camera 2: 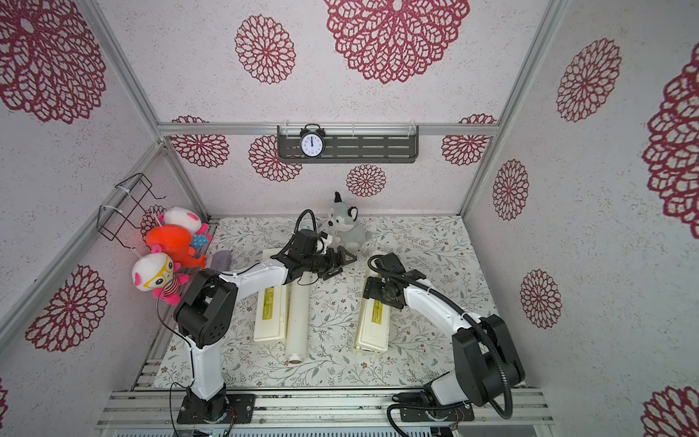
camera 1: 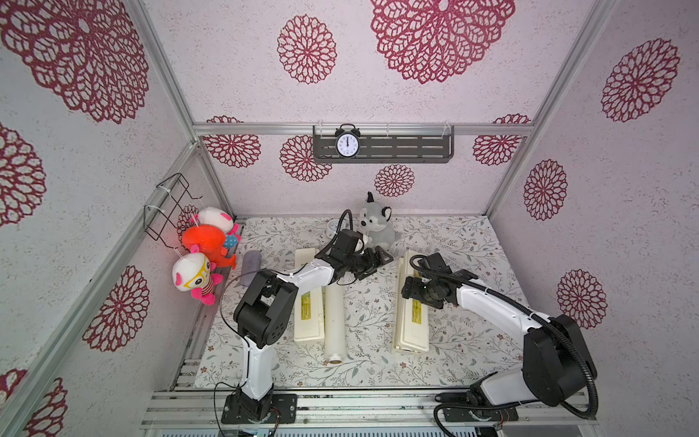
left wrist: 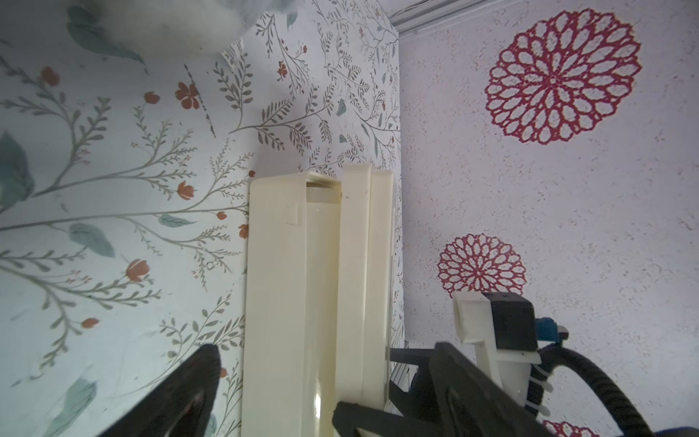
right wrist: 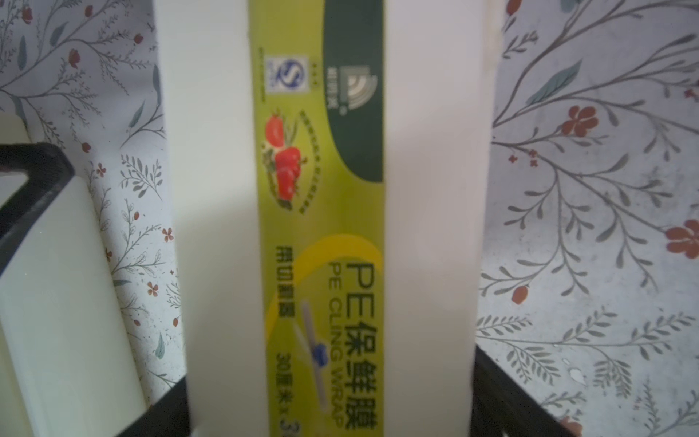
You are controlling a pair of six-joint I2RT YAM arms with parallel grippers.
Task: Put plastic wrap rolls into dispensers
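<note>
The right dispenser's lid [camera 1: 418,331], with its yellow-green PE cling wrap label [right wrist: 313,204], sits over its body [camera 1: 400,338] at right of centre. My right gripper [camera 1: 418,290] is around the lid; whether its fingers are open is hidden behind the lid in the wrist view. My left gripper [camera 1: 371,263] hangs open over the middle back, its blurred fingers [left wrist: 182,393] apart. Left of centre, a white wrap roll [camera 2: 297,335] lies beside another labelled dispenser piece [camera 2: 265,324], partly under the left arm.
A grey plush husky [camera 1: 375,225] sits at the back. Plush toys [camera 1: 196,273] and a wire rack are at the left wall; a shelf [camera 1: 393,145] with a clock is above. The table [camera 1: 473,240] is bare at the back right.
</note>
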